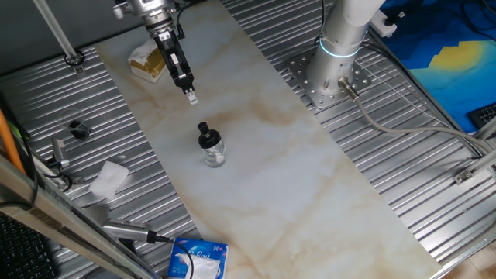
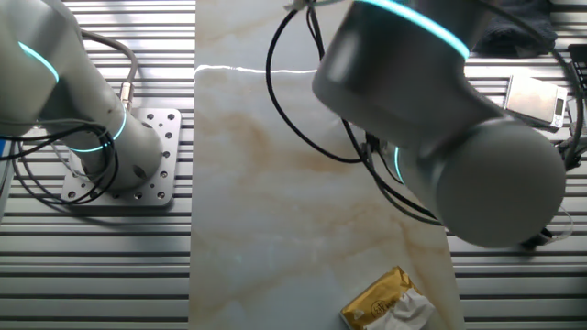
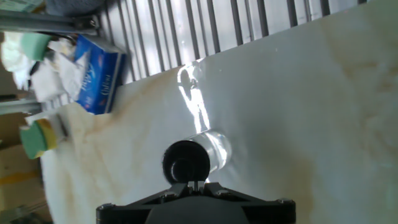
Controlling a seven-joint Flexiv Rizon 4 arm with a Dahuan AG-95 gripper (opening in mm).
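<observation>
A small clear glass bottle point(image 1: 215, 156) with a black knobbed cap point(image 1: 208, 138) stands upright on the marble-patterned board. My gripper point(image 1: 192, 98) hangs above the board on the far side of the bottle, clear of it. In the wrist view the fingertips of my gripper meet, with nothing seen between them. Just beyond them in that view appear the black cap point(image 3: 186, 162) and part of the glass bottle point(image 3: 217, 149). Exterior view 2 shows neither the bottle nor the fingers; the arm covers that area.
A gold tissue pack point(image 1: 149, 62) lies at the board's far end, close to the arm. A blue tissue pack point(image 1: 199, 258) sits at the near left edge. Slatted metal flanks the marble board point(image 1: 310, 209), which is bare around the bottle and to its right.
</observation>
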